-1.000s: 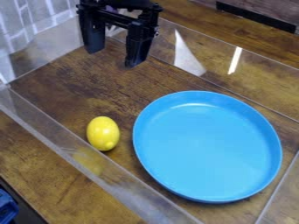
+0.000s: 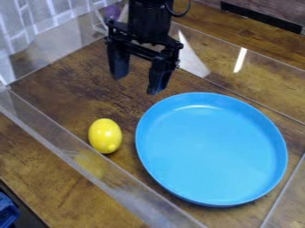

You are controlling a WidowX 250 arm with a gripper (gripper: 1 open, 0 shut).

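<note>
My black gripper (image 2: 138,69) hangs over the wooden floor at the top middle, its two fingers spread apart with nothing visible between them. Below it to the left a yellow egg-shaped object (image 2: 105,135) rests on the wood. A large blue round plate (image 2: 211,147) fills the lower right, beside the yellow object.
Clear plastic walls run along the left and lower edges of the wooden area. A small blue object (image 2: 10,214) lies outside at the lower left corner. Bare wood surrounds the plate at top right and left.
The gripper has moved down in the view and slightly right, closer to the yellow object and the plate. The yellow object and plate have not moved.
</note>
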